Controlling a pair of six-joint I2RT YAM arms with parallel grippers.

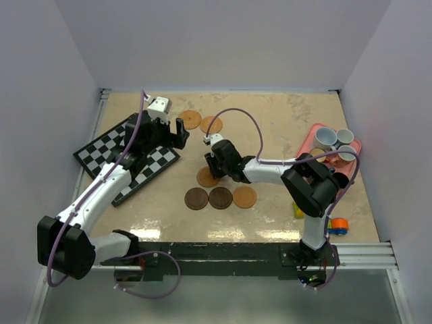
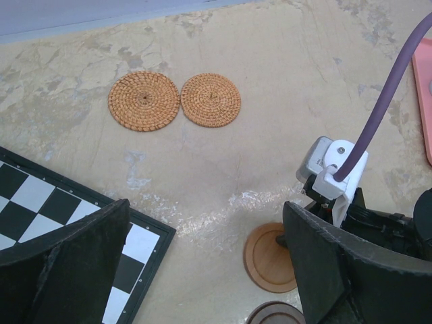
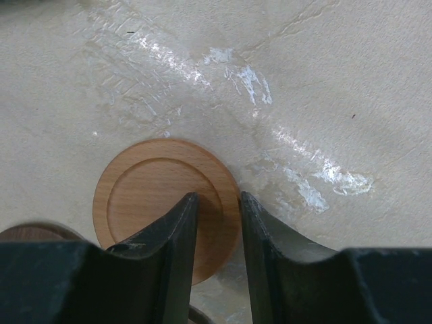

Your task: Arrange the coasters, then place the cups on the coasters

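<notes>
A round wooden coaster (image 1: 205,177) lies on the table beneath my right gripper. In the right wrist view, the fingers stand slightly apart over the coaster's right-hand edge, one overlapping the wood and the other by the rim; no cup is between them. Whether they touch the coaster, I cannot tell. Several cups, among them a large pale one (image 1: 325,138) and a white one (image 1: 344,136), are in the pink tray (image 1: 307,144) at the far right. My left gripper is wide open and empty, above the table near the checkerboard.
Two dark coasters (image 1: 196,198) and a light wooden one (image 1: 244,197) lie nearer the front. Woven mats (image 2: 144,101) are at the back. The checkerboard (image 1: 154,164) occupies the left; an orange-and-blue object (image 1: 339,226) is front right. The table between back mats and tray is clear.
</notes>
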